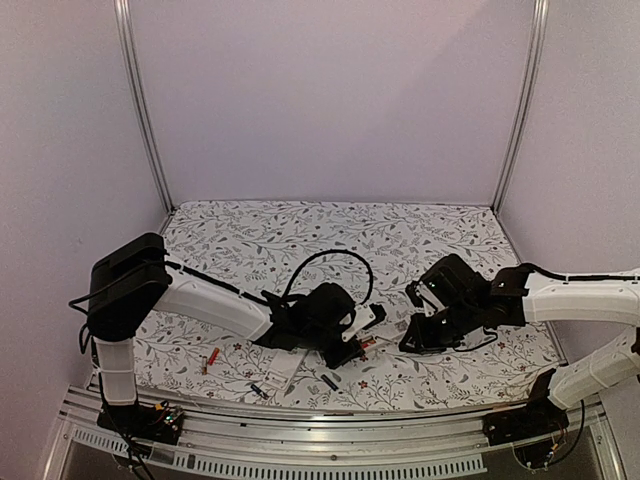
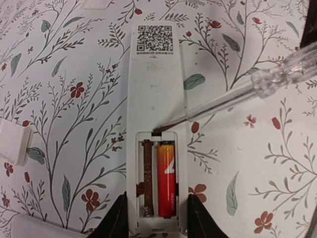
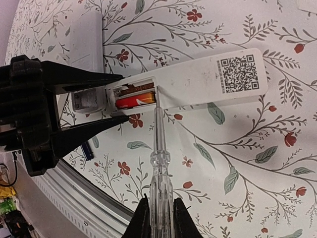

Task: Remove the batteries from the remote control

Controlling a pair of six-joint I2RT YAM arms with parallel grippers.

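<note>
The white remote control (image 2: 156, 89) lies back side up, its battery compartment uncovered. In it a red and orange battery (image 2: 167, 181) fills one slot; the slot beside it shows brown, rusty-looking surface (image 2: 148, 173). My left gripper is shut on the remote's compartment end, a finger along each side. My right gripper is shut on a clear screwdriver (image 3: 160, 181). In the left wrist view the screwdriver's tip rests at the compartment's inner edge, close to the battery's end; whether it touches the battery cannot be told.
A second white device (image 3: 88, 54) lies beside the compartment end. Near the table's front are a dark battery (image 1: 329, 382), another dark battery (image 1: 259, 391) and a red one (image 1: 213, 356) at the left. Open cloth lies behind the arms.
</note>
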